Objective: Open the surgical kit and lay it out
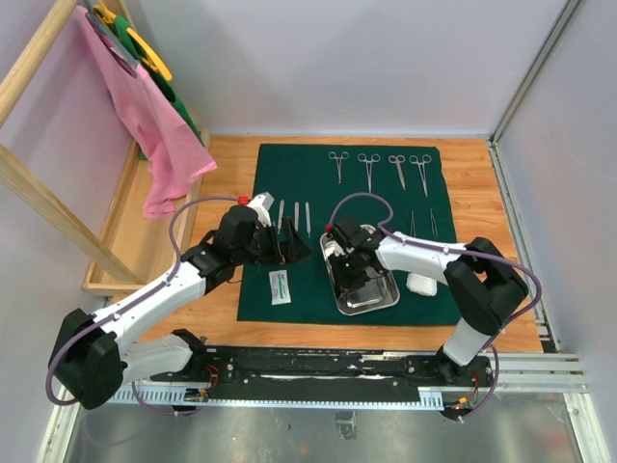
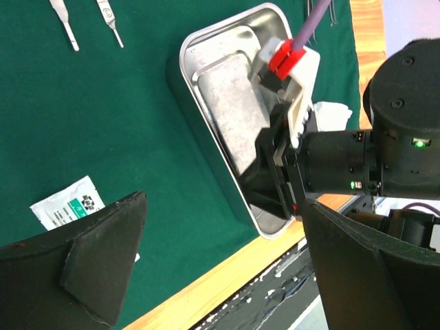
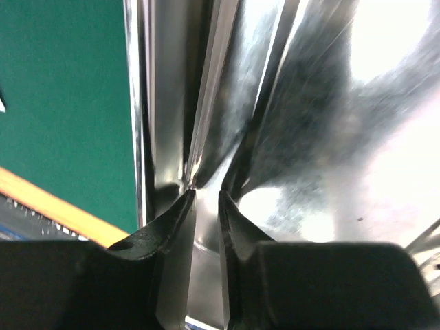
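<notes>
An empty metal tray (image 1: pixel 370 301) lies on the green cloth (image 1: pixel 299 309). My right gripper points down over the tray's left part, beside its left wall; its fingers are only slightly apart, and bright metal shows between them. Whether they touch the tray I cannot tell. Left of the tray hovers my left gripper (image 1: pixel 295 246), fingers wide open and empty. A white packet (image 2: pixel 67 203) lies flat below it. Several scissor-like clamps (image 1: pixel 369 166) line the cloth's top, with three slim handled tools (image 1: pixel 296 215) at the left and tweezers (image 1: pixel 433 224) at the right.
White gauze (image 1: pixel 421 285) lies right of the tray, close under the right forearm. At the far left stands a wooden rack (image 1: pixel 118 270) with a pink cloth (image 1: pixel 154 125) hanging from it. The cloth's middle, below the clamps, is taken up by the tray.
</notes>
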